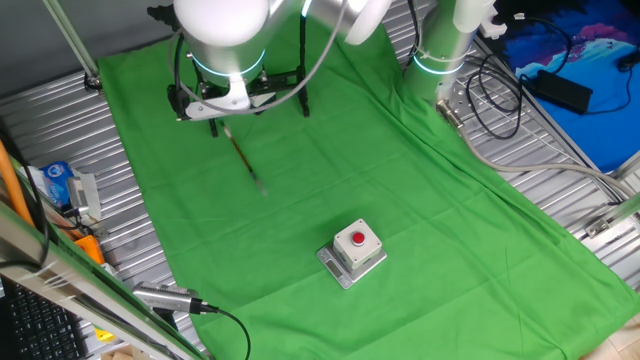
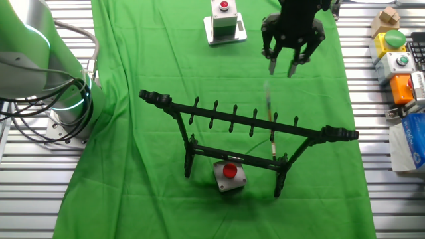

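Note:
A thin brush (image 1: pixel 243 160) with a brown handle and pale bristles shows slanting over the green cloth, its bristle end blurred. In exterior view 2 the brush (image 2: pixel 269 106) crosses behind the rack's upper bar; whether it rests on the cloth or the rack I cannot tell. My gripper (image 2: pixel 282 68) is above the cloth behind the rack, fingers apart with nothing between them, clear of the brush's bristle end in that view. In exterior view 1 the arm hides most of the gripper. The black rack (image 2: pixel 252 122) stands upright with several hooks along its upper bar.
A grey box with a red button (image 1: pixel 358 240) sits in the open middle of the green cloth (image 1: pixel 450 260). Another red-button box (image 2: pixel 230 174) is beneath the rack. Coloured button boxes (image 2: pixel 396 62) line the cloth's side. Cloth between the rack and the first box is clear except for the brush.

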